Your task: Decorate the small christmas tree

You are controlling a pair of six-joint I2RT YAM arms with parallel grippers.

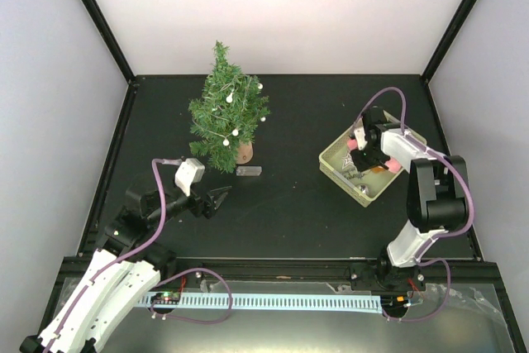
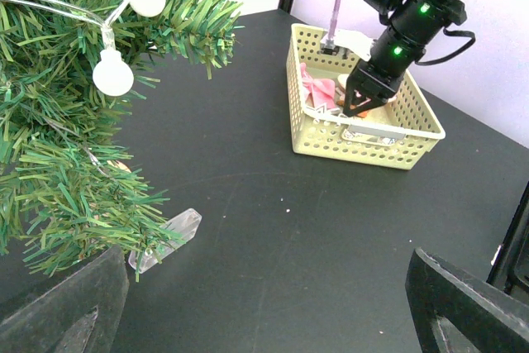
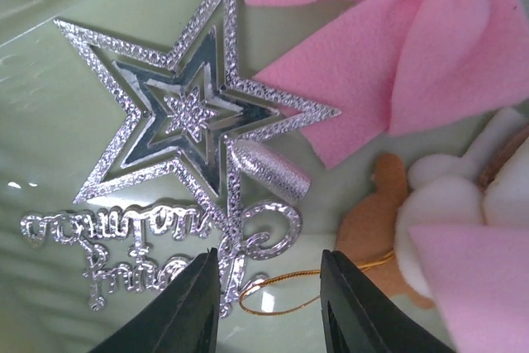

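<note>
The small green tree, hung with white bulbs, leans at the table's back left. Short of it, my left gripper stands open and empty. My right gripper is inside the pale yellow basket, its two fingers apart. Between and just beyond them runs a gold string loop, which leads right to a brown and white plush ornament; the fingers are not closed on it. Also in the basket lie a silver star, silver lettering and a pink bow.
A clear block lies by the tree's base. The dark table is bare between tree and basket. The basket's walls surround the right gripper.
</note>
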